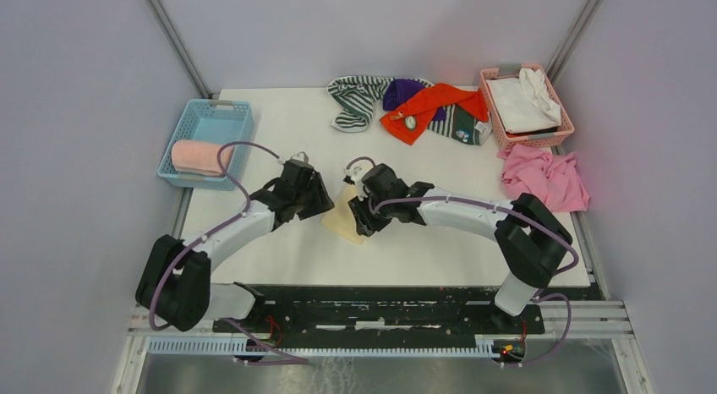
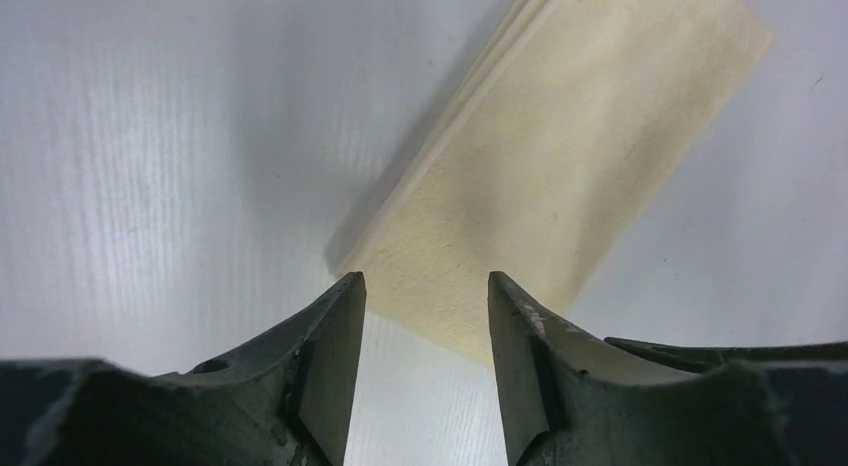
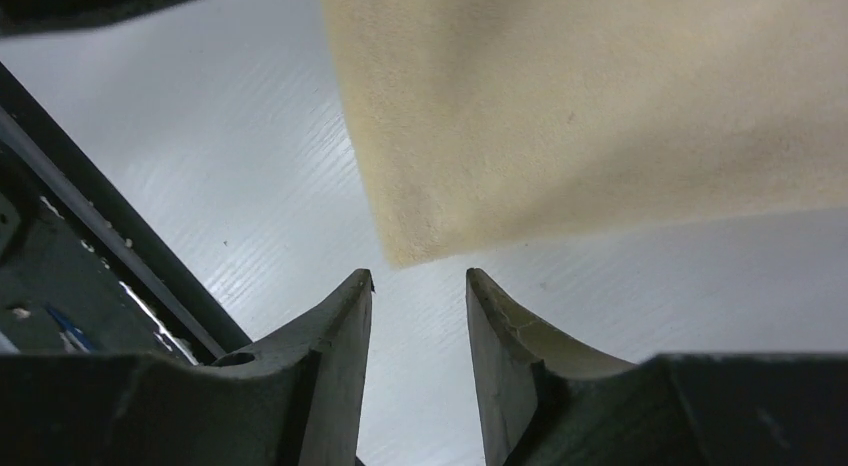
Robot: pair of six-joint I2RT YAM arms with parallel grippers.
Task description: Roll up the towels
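Observation:
A pale yellow towel (image 1: 342, 220), folded into a flat strip, lies slanted on the white table between my two arms. In the left wrist view the towel (image 2: 560, 156) shows stacked layers along one long edge, and my left gripper is above its near corner, fingers parted with a gap. My right gripper stands open just off a corner of the towel (image 3: 600, 116), nothing between its fingers. Seen from the top, the left gripper (image 1: 323, 206) is at the towel's left side and the right gripper (image 1: 366, 227) partly covers its right side.
A blue basket (image 1: 239, 149) at the left holds a folded peach towel (image 1: 199, 156). Striped, purple and red cloths (image 1: 431, 106) lie at the back. A pink basket (image 1: 565, 115) with white cloth stands at the right, a pink cloth (image 1: 545, 178) before it. The front table is clear.

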